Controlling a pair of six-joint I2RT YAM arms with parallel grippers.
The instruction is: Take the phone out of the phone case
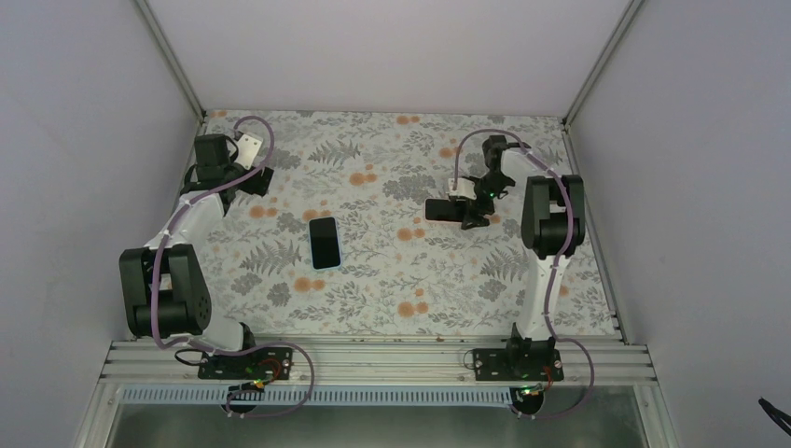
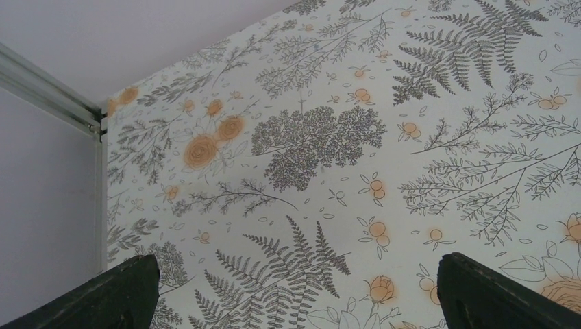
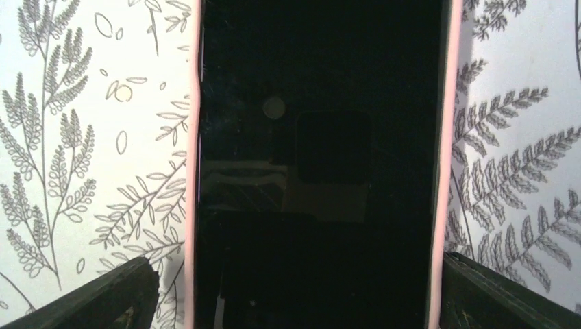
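Note:
A black phone (image 3: 322, 171) lies screen up in a pink case (image 3: 192, 205), whose rims run along both long sides in the right wrist view. My right gripper is open with its fingers either side of the case; the right finger is close against the pink rim, the left one apart from it. In the top view this phone lies right of centre, partly covered by the right gripper (image 1: 471, 211). Far off at the table's left, my left gripper (image 1: 258, 180) stands open; only patterned cloth shows between its fingers in the left wrist view.
Left of centre lies a second black phone (image 1: 325, 243) with a light blue edge. Patterned cloth (image 1: 373, 289) covers the table, bare between the two phones and toward the front. Walls enclose the back and sides.

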